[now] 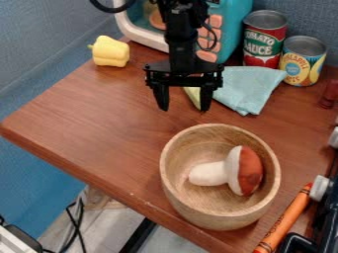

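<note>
My black gripper [184,99] hangs over the middle of the wooden table [93,128], its fingers apart with nothing visible between them. Behind it lies a pale yellow-green item [193,96], partly hidden, beside a folded light blue cloth [250,87]. A wooden bowl [185,203] at the front right holds a toy mushroom [242,170] with a red cap and white stem. A yellow pepper [110,51] sits at the back left.
A tomato sauce can [264,44], a yellow-labelled can [302,64] and a teal toy appliance stand at the back. An orange crayon-like object [280,222] and dark items line the right edge. The table's left half is mostly clear.
</note>
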